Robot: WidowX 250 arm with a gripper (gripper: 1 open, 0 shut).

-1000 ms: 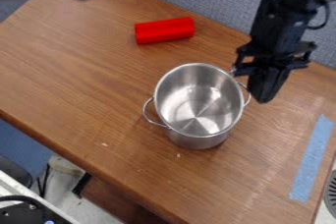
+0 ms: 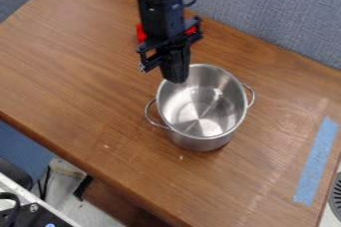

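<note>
My black gripper (image 2: 174, 70) hangs near the top centre, just above the rear rim of a steel pot (image 2: 200, 121) with two wire handles. It is shut, with nothing visible between its fingers. Behind the arm, a red object (image 2: 142, 34) is mostly hidden.
The wooden table (image 2: 80, 82) is clear to the left and front. A light blue strip (image 2: 314, 161) lies at the right. A grey padded wall (image 2: 280, 12) runs along the back, and clutter fills the bottom-left corner beyond the table's edge.
My gripper has moved left from the back right to above the pot's rear, now blocking much of the red object. The pot has stayed in place.
</note>
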